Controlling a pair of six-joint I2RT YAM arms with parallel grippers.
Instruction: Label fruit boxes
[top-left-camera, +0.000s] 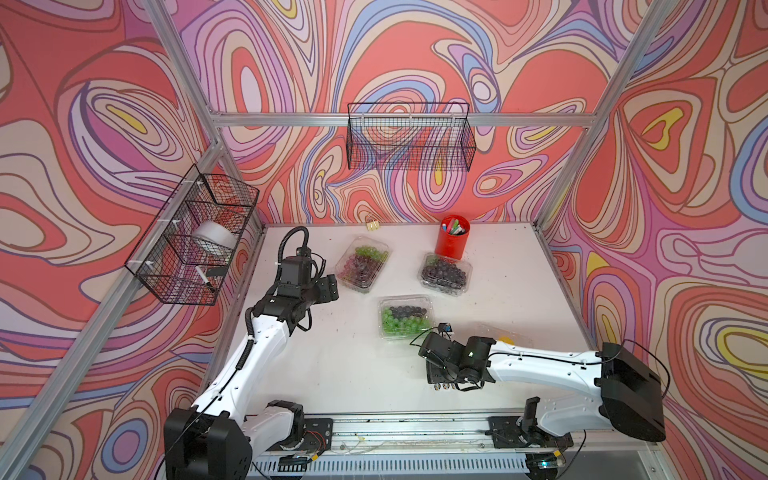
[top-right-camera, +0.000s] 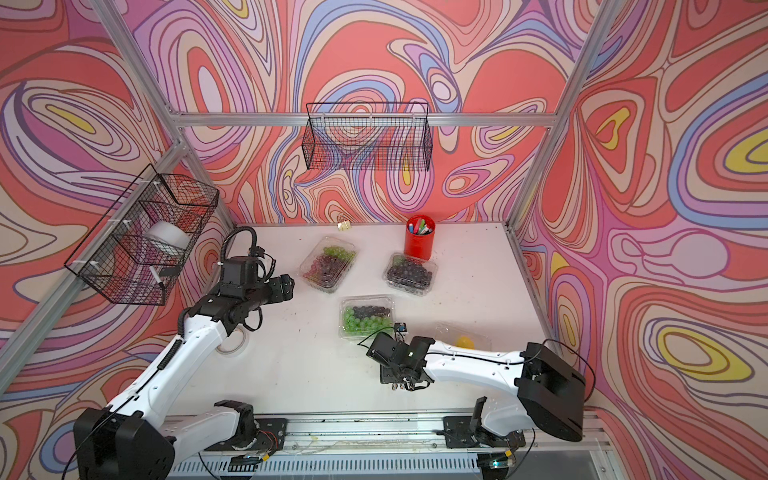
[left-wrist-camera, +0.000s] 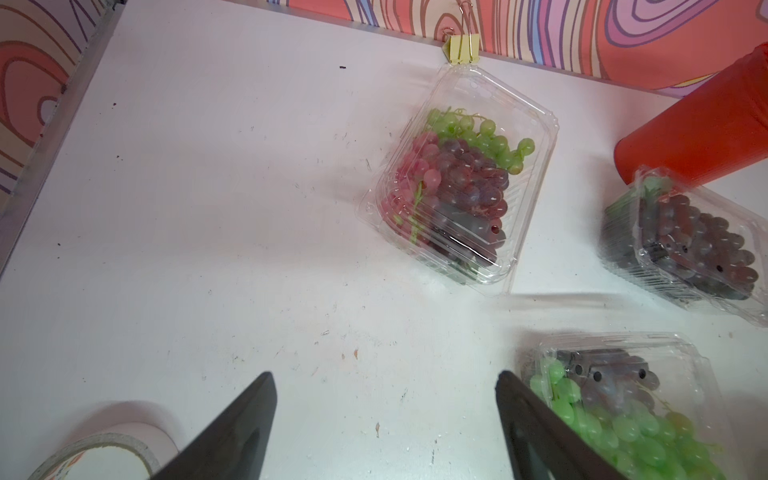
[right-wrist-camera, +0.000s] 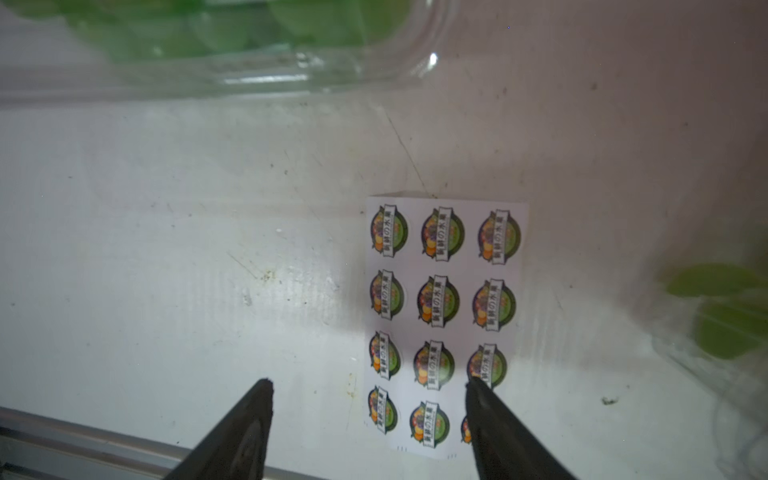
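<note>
The white label sheet (right-wrist-camera: 408, 324), with rows of round fruit stickers, lies flat on the table below my right gripper. That gripper stands open, nothing between its fingers, the right-hand one overlapping the sheet's lower edge. Clear boxes on the table hold green and dark grapes (top-left-camera: 405, 321), dark grapes (top-left-camera: 444, 274), mixed red and green grapes (top-left-camera: 364, 264), and lemons (top-right-camera: 464, 341), the last partly covered by the right arm. On the left my left gripper is open and empty, above bare table, left of the mixed-grape box.
A red pen holder (top-left-camera: 453, 238) stands behind the dark-grape box. A tape roll (left-wrist-camera: 104, 460) lies at the left. Beside the back wall is a yellow clip (top-left-camera: 373, 225). Wire baskets hang on the walls. The left half of the table is mostly clear.
</note>
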